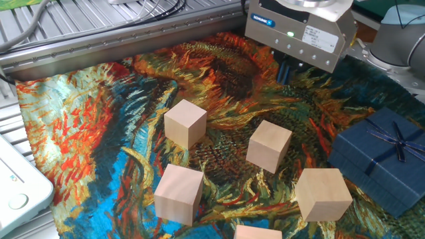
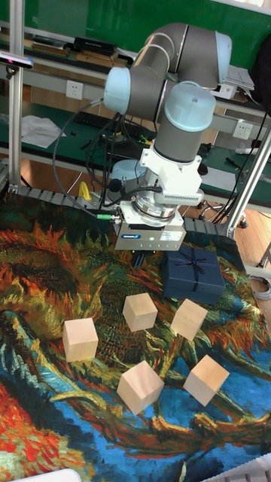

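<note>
My gripper point(image 1: 283, 72) hangs over the far side of the painted cloth, with dark blue fingers pointing down below its metal body. In the other exterior view the gripper point(image 2: 138, 260) is beyond the cubes and left of the blue box. The fingers look like narrow strips close together; their gap is too small to judge, and no object shows at them. Several plain wooden cubes stand apart on the cloth: a back-left cube point(image 1: 186, 124), a middle cube point(image 1: 270, 146), a front-left cube point(image 1: 179, 194), a right cube point(image 1: 323, 194), and a cut-off front cube point(image 1: 257, 233).
A dark blue gift box point(image 1: 382, 159) with a ribbon bow lies on the right. Along the back runs a metal rail point(image 1: 133, 50) with cables behind it. A white device point(image 1: 20, 189) sits at the left edge. Cloth between the cubes and the rail is clear.
</note>
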